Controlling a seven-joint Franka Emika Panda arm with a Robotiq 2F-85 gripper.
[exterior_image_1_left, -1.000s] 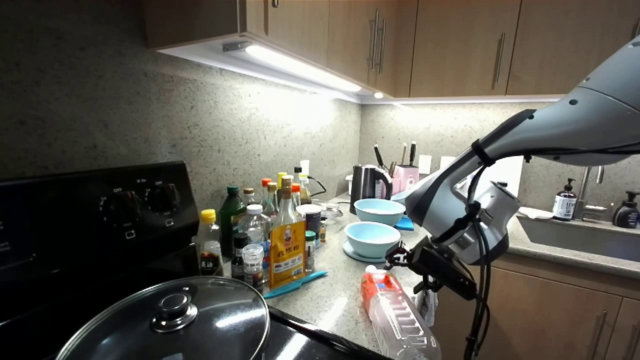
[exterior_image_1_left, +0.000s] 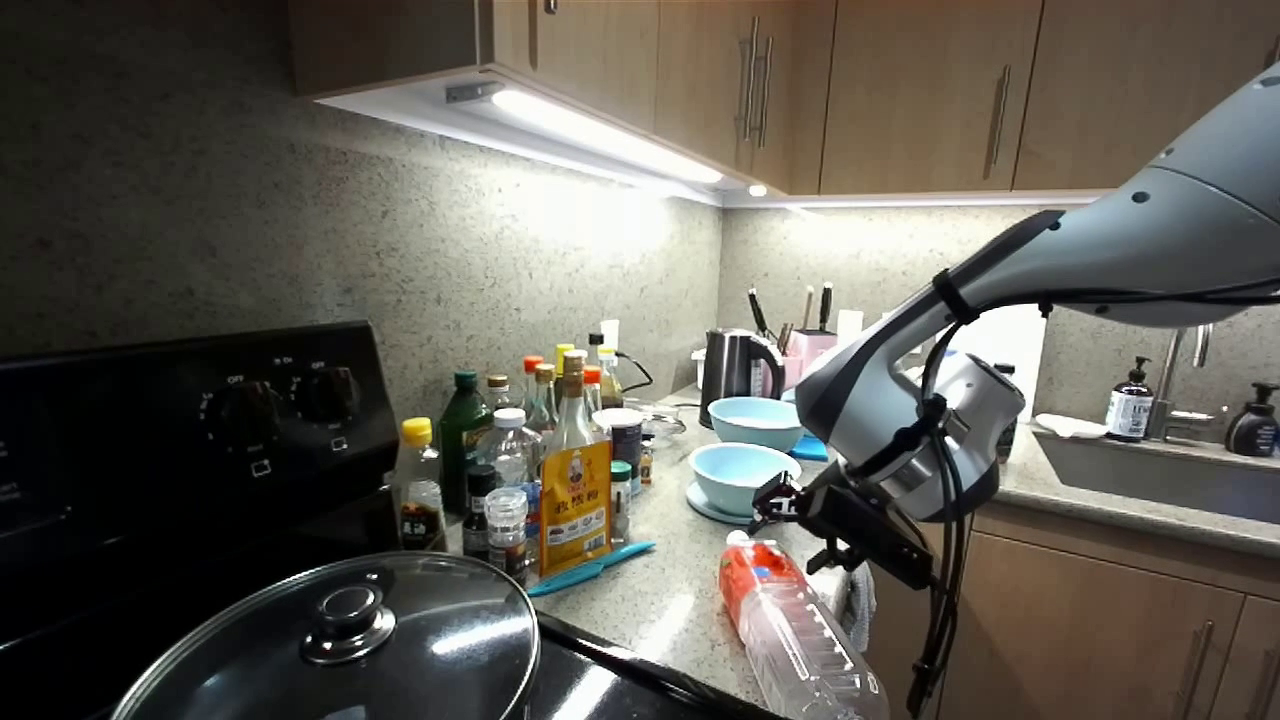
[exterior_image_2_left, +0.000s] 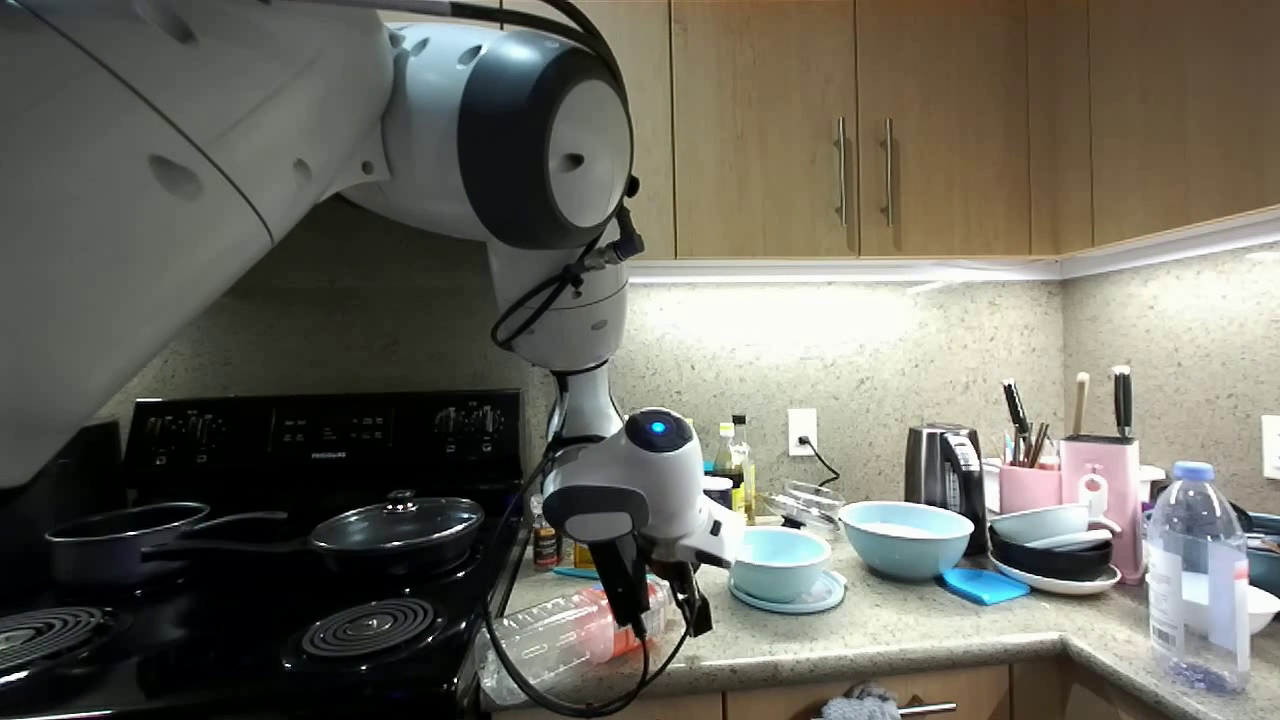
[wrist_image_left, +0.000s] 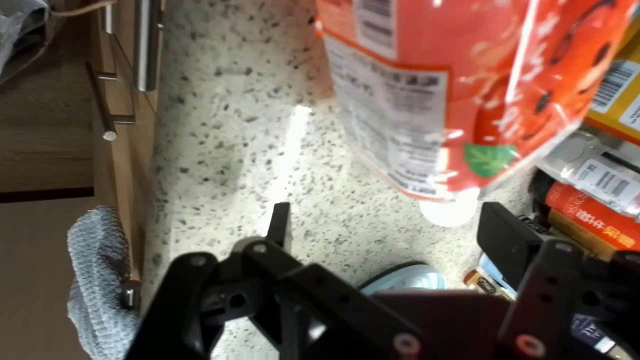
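Note:
A clear plastic bottle (exterior_image_1_left: 806, 636) with a red label and a white cap lies on its side on the counter beside the stove. Just past the bottle's capped end, my gripper (exterior_image_1_left: 798, 528) hangs low over the counter. The wrist view has the red printed label (wrist_image_left: 480, 90) filling the upper right, with the white cap (wrist_image_left: 450, 210) below it. That cap appears between the open fingers, closer to the right one, in this view. In the second exterior view, the gripper (exterior_image_2_left: 667, 618) partly covers the bottle's red end. Whether any finger touches it, I cannot tell.
Several sauce bottles and a yellow packet (exterior_image_1_left: 576, 510) crowd the wall side. Behind the gripper are light-blue bowls (exterior_image_1_left: 744, 478). A lidded pan (exterior_image_1_left: 456, 600) sits on the stove. A grey towel (wrist_image_left: 99, 264) hangs at the counter's front edge. Bare counter (exterior_image_1_left: 648, 606) lies left of the bottle.
My gripper has moved left in the first exterior view, closer to the bottle's capped end. The bottle has shifted very slightly.

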